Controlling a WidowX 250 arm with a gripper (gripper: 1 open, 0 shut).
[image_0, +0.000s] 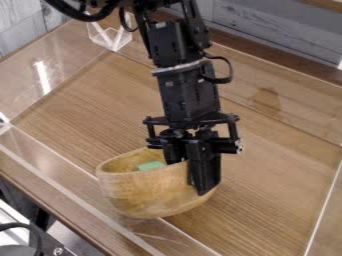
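My black gripper is shut on the rim of a wooden bowl near the bottom centre of the camera view, gripping its right side. The bowl is tilted, and a small green object shows inside it, partly hidden by the gripper. The fingertips are dark and partly hard to make out.
A wooden table surrounds the bowl, with bare room to the right and at the back left. A clear plastic item is at the top left. A black cable shows at the lower left.
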